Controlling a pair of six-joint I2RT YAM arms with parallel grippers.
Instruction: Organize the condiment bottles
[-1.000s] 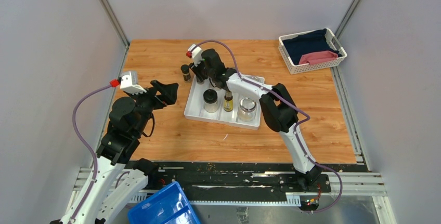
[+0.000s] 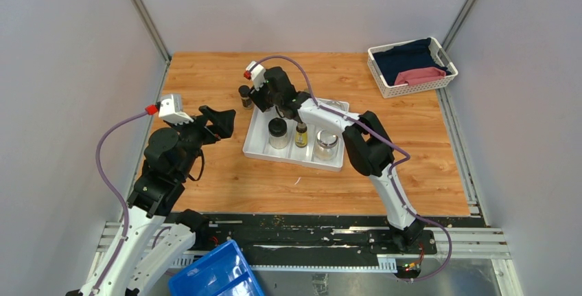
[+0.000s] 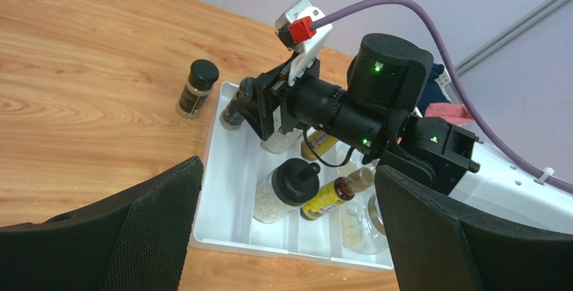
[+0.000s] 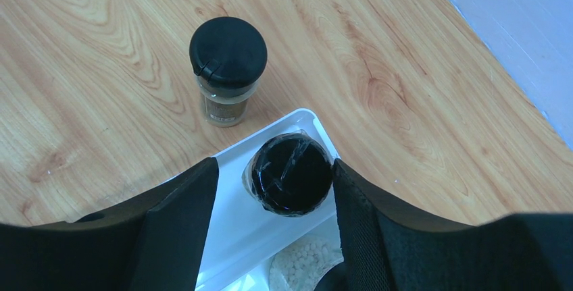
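Observation:
A white divided tray (image 2: 255, 139) holds several bottles and jars. In its far-left corner stands a small black-capped bottle (image 4: 290, 175), with the open fingers of my right gripper on either side of it. The right finger is close against the cap's edge; a gap shows on the left. A similar black-capped bottle (image 4: 226, 71) stands upright on the table just outside the tray. A black-lidded jar (image 3: 287, 190), a yellow-labelled bottle (image 3: 331, 198) and a silver-lidded jar (image 2: 326, 143) occupy the nearer part. My left gripper (image 2: 223, 123) hangs open and empty left of the tray.
A white basket (image 2: 412, 90) with dark and pink cloth sits at the back right. Below the table edge is a blue bin (image 2: 219, 273). Bare wood (image 2: 274, 189) lies in front of the tray and to its right. My right forearm crosses over the tray.
The right gripper's fingers now look wider apart and cover more of the corner bottle in the top view. The left arm and the tray have stayed put.

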